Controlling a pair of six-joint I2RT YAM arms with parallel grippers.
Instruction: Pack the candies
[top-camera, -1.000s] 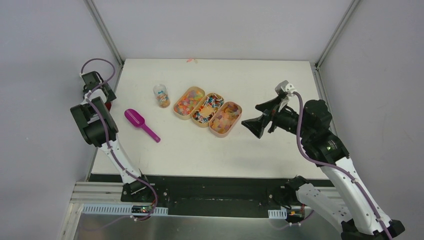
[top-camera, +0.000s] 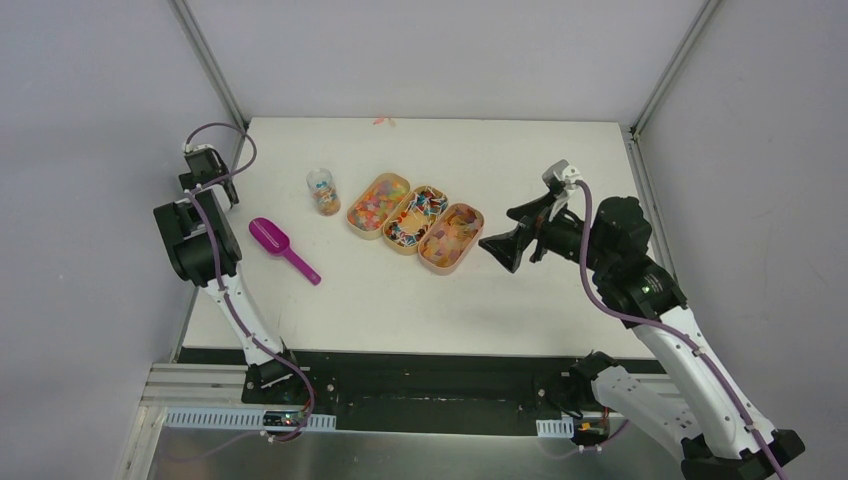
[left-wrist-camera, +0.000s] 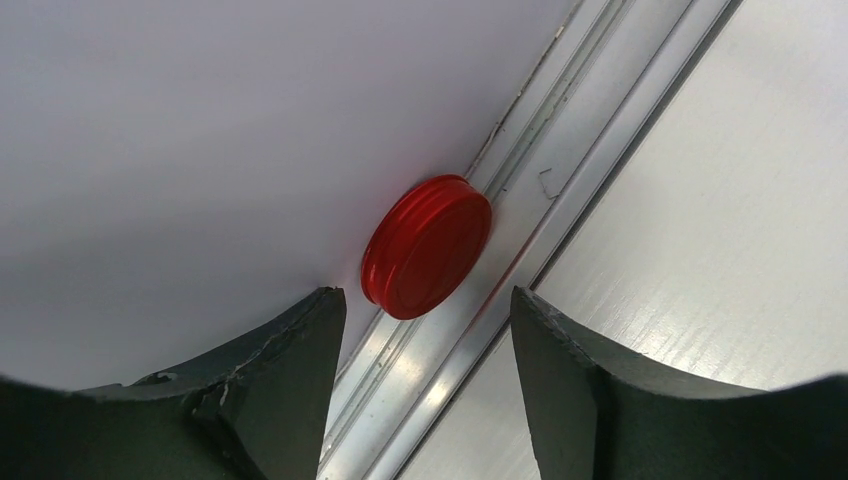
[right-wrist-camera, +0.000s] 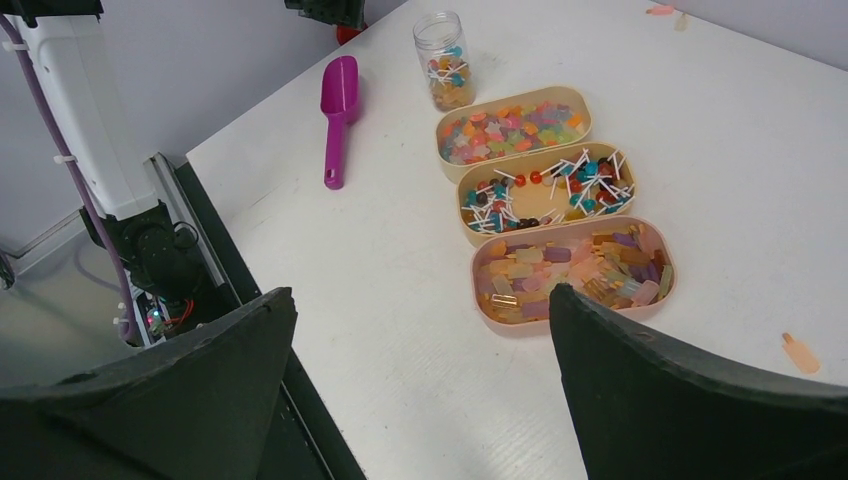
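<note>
A red lid (left-wrist-camera: 430, 250) leans against the side wall, on the metal rail at the table's left edge. My left gripper is open, its fingers on either side of the lid's lower end in view, with nothing gripped. In the top view the left arm hides the lid. A clear jar (right-wrist-camera: 445, 65) stands uncapped, part filled with candies. Beside it, three trays hold gummies (right-wrist-camera: 515, 130), lollipops (right-wrist-camera: 592, 185) and pale jelly pieces (right-wrist-camera: 575, 270). The right gripper (top-camera: 510, 258) hangs open and empty, just right of the jelly tray.
A purple scoop (top-camera: 285, 250) lies between the left arm and the jar. Loose candy pieces lie at the back edge (top-camera: 384, 121) and at the right (right-wrist-camera: 801, 354). The table's front area is bare.
My left gripper has shifted right, toward the table, over the last second. The right arm moved slightly left. Jar, trays and scoop have not moved.
</note>
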